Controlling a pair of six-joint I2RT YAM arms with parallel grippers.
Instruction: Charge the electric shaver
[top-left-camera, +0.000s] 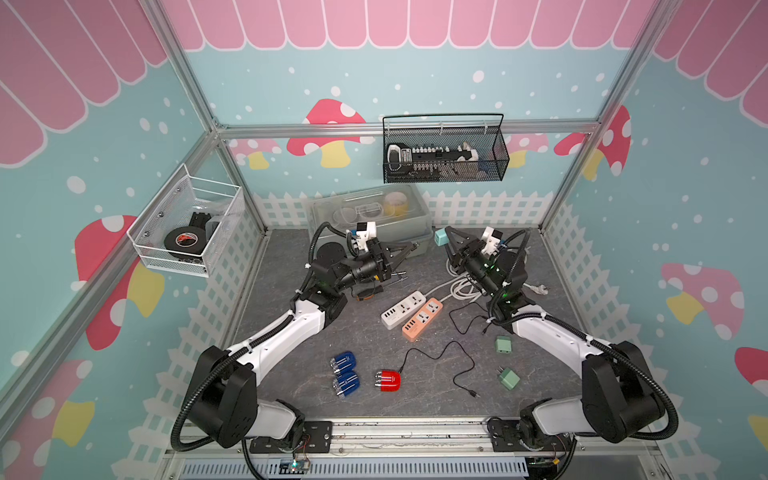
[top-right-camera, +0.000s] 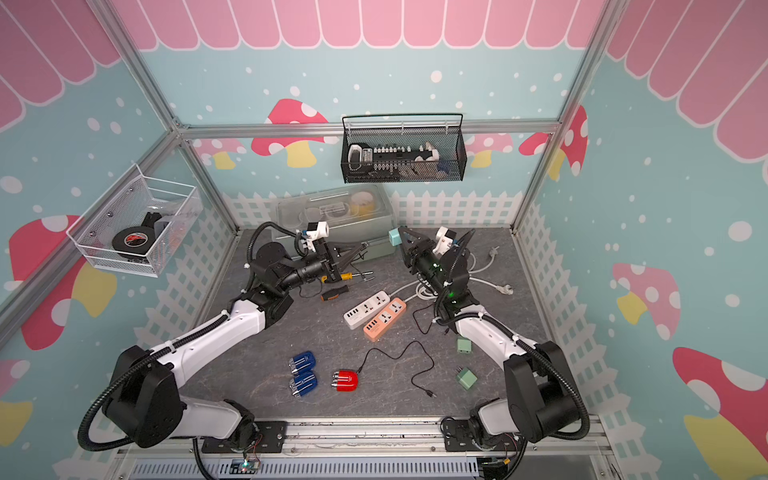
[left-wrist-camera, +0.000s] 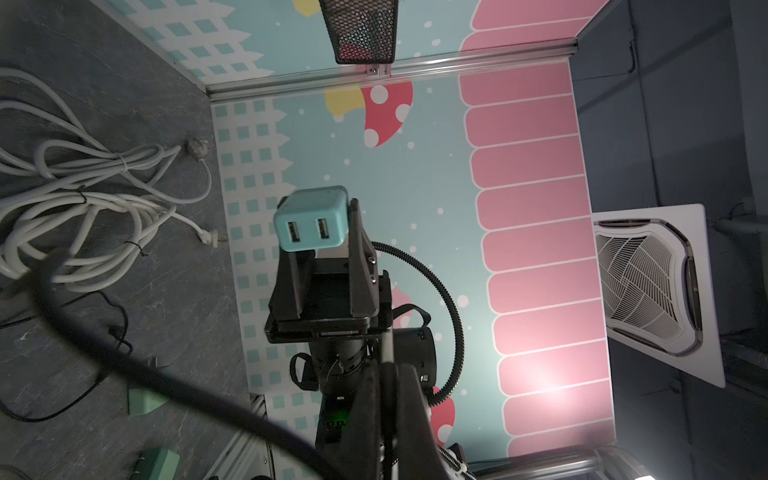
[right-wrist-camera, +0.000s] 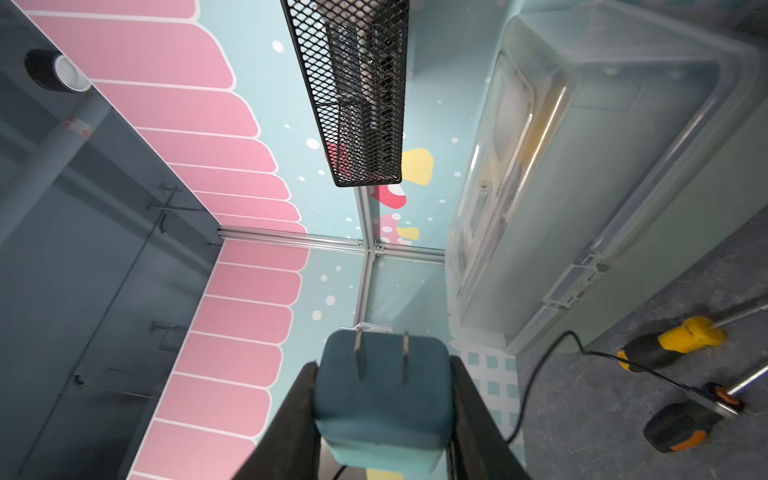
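A light-blue charging adapter (left-wrist-camera: 310, 217) is gripped between the fingers of my right gripper (top-left-camera: 449, 237), raised above the table. Its two USB ports face the left wrist camera; two prongs show on the adapter (right-wrist-camera: 384, 400) in the right wrist view. Opposite it my left gripper (top-left-camera: 410, 249) is shut, with a black cable (left-wrist-camera: 184, 392) coming from its fingers (left-wrist-camera: 376, 416) and a thin pale tip between them. Below lie the white power strip (top-left-camera: 404, 309) and orange power strip (top-left-camera: 422, 319). A red shaver (top-left-camera: 388, 381) lies in front, a black cord at its corner.
Two blue shavers (top-left-camera: 344, 362) lie at front left, two green adapters (top-left-camera: 509, 378) at front right. A clear lidded box (right-wrist-camera: 608, 160) stands behind the grippers. Screwdrivers (right-wrist-camera: 672, 345) lie by it. Coiled white cords (left-wrist-camera: 88, 216) lie behind the right arm.
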